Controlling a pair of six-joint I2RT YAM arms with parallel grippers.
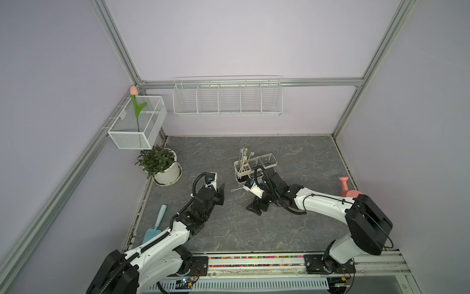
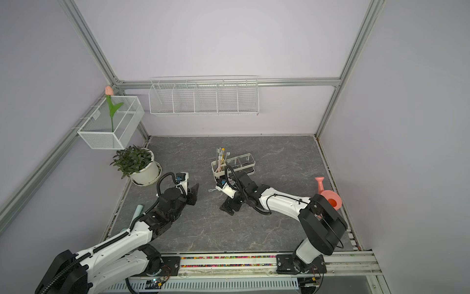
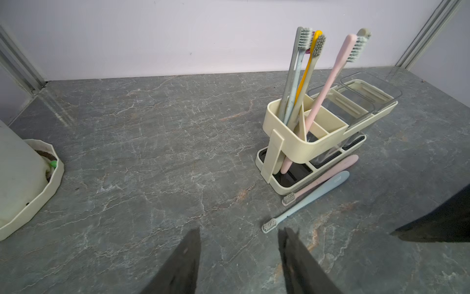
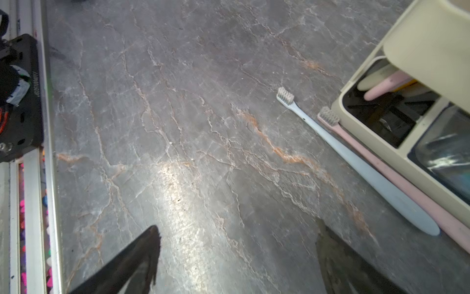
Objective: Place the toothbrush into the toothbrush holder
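A light blue toothbrush point(image 3: 308, 200) lies on the counter, with a pink toothbrush point(image 3: 323, 180) beside it along the base of the holder. The cream toothbrush holder point(image 3: 315, 151) stands upright; several brushes lean in its left compartment, among them an upright pink toothbrush point(image 3: 329, 78). My left gripper is part open left of the lying brushes, with nothing between its fingers. My right gripper stands open over bare counter, also empty, in front of the holder. In the top left view the right arm hides most of the lying brushes.
A potted plant point(image 1: 166, 169) is at the left, near a blue garden trowel. At the right edge sits a pink watering can point(image 2: 331, 199). A white wire basket hangs on the back wall, another on the left wall. Bare counter lies between both grippers.
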